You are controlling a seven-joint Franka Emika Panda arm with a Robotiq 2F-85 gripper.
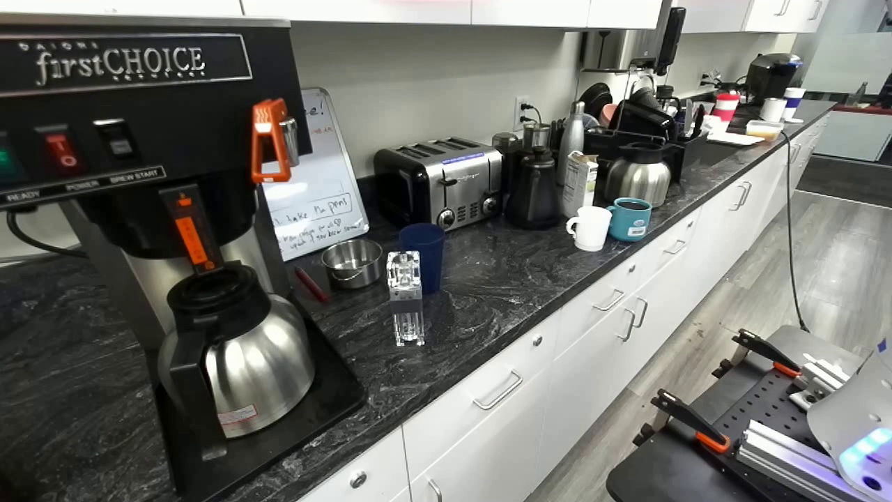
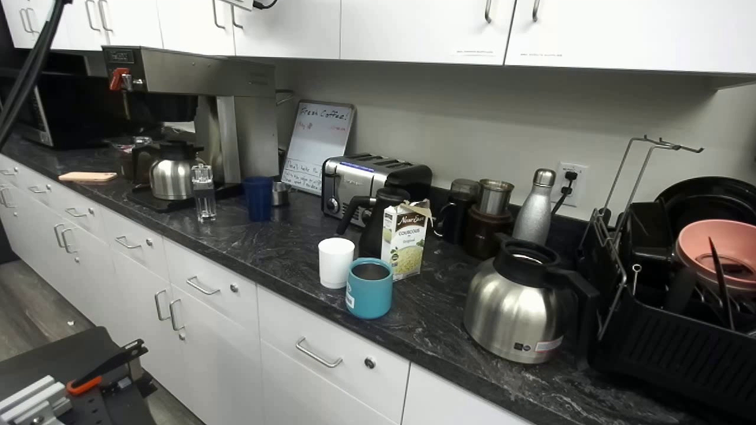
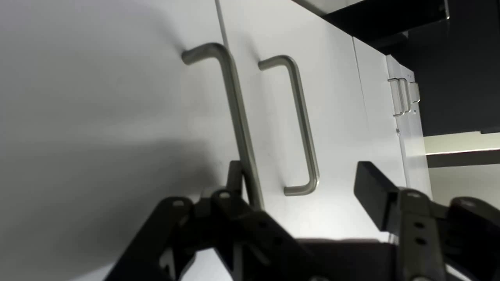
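In the wrist view my gripper is partly open, its two dark fingers wide apart and nothing held. The left fingertip (image 3: 234,175) overlaps the lower part of a brushed metal bar handle (image 3: 239,110) on a white cabinet door (image 3: 103,93); whether they touch I cannot tell. That handle's lower end is hidden behind the finger. To its right, a second bar handle (image 3: 302,121) is fixed to the neighbouring door (image 3: 328,93). The right fingertip (image 3: 372,192) stands well clear of both handles. Neither exterior view shows the gripper.
Along the dark countertop (image 1: 493,284) stand a coffee maker (image 1: 142,125), a toaster (image 1: 439,183), a white mug (image 1: 589,229), a teal mug (image 2: 369,290) and a steel carafe (image 2: 514,304). A black table (image 1: 727,418) with clamps faces the cabinets across a strip of open floor.
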